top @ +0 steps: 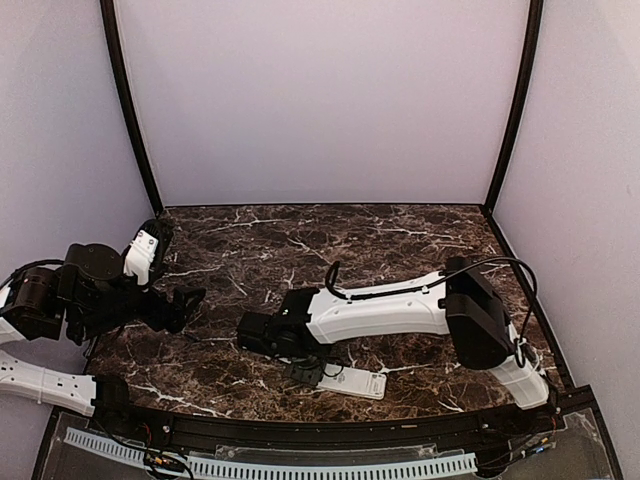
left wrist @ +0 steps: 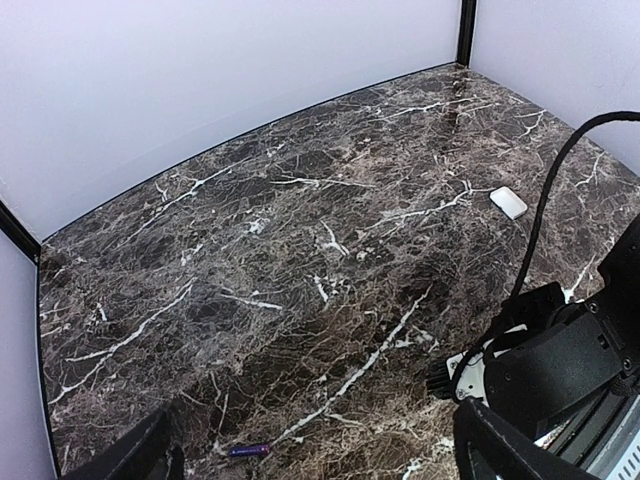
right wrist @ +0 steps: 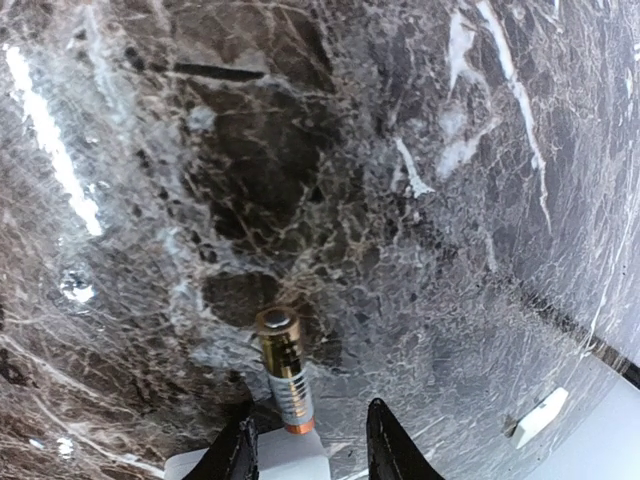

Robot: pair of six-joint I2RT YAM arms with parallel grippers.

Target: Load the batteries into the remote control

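Note:
The white remote control [top: 355, 382] lies near the table's front edge, its left end hidden under my right gripper [top: 308, 374]. In the right wrist view, a battery with a gold end and silver body [right wrist: 285, 370] lies in line with the gap of my right gripper, its lower end at the remote's edge [right wrist: 285, 458]. Those fingers [right wrist: 385, 440] stand apart, touching nothing that I can make out. A small purple battery [left wrist: 248, 450] rests on the table, seen between the spread, blurred fingers of my left gripper, which holds nothing.
A small white piece, possibly the battery cover, lies farther off to the right; the right wrist view shows it [right wrist: 540, 417] near the wall. My right arm [top: 385, 312] reaches across the front of the table. The back half is mostly clear.

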